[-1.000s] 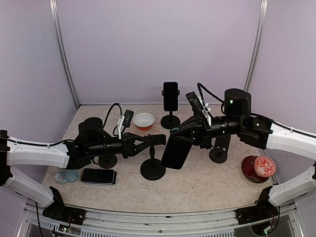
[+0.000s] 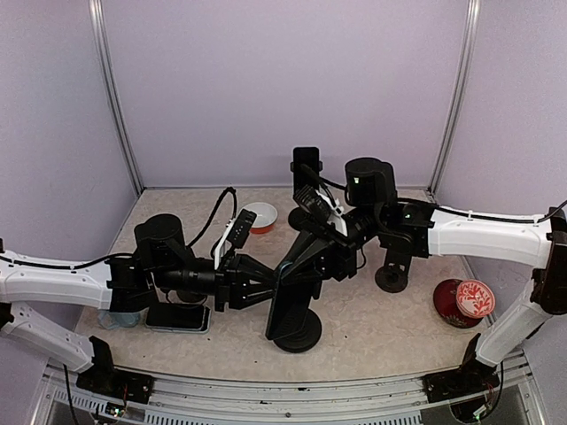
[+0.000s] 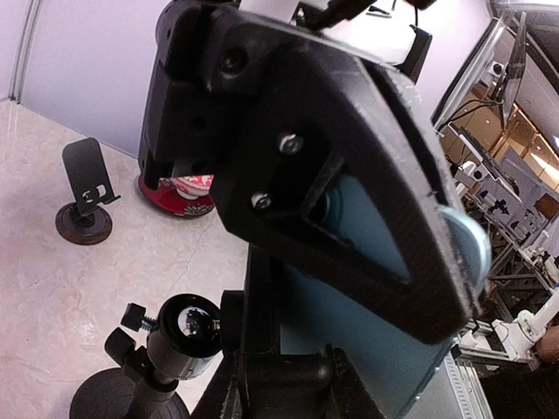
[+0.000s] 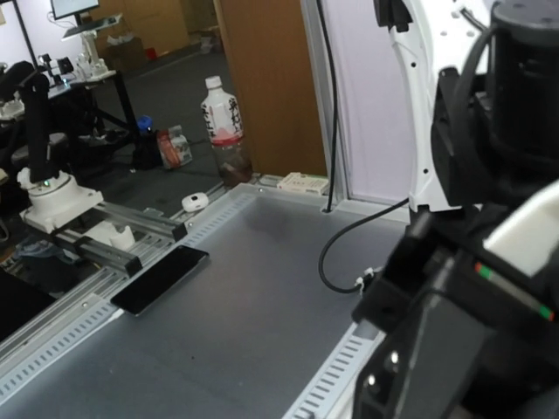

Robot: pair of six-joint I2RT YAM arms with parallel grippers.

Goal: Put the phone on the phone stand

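Note:
A phone (image 2: 285, 314) with a light blue back (image 3: 367, 332) is at the front stand, whose round base (image 2: 304, 338) rests on the table (image 2: 381, 345); whether the phone is seated is hidden. My right gripper (image 2: 301, 266) is shut on the phone's upper part, its black fingers large in the left wrist view. My left gripper (image 2: 266, 288) is shut at the stand's holder (image 3: 262, 323), just left of the phone. The stand's ball joint (image 3: 188, 327) shows beside it.
Another phone (image 2: 177, 317) lies front left. Other stands (image 2: 392, 274) are behind and right. A white bowl (image 2: 260, 212) is at the back, stacked red dishes (image 2: 475, 299) at right.
My right gripper moved left with the phone to the stand. My left gripper moved right and down, and the stand's base shifted toward the front right.

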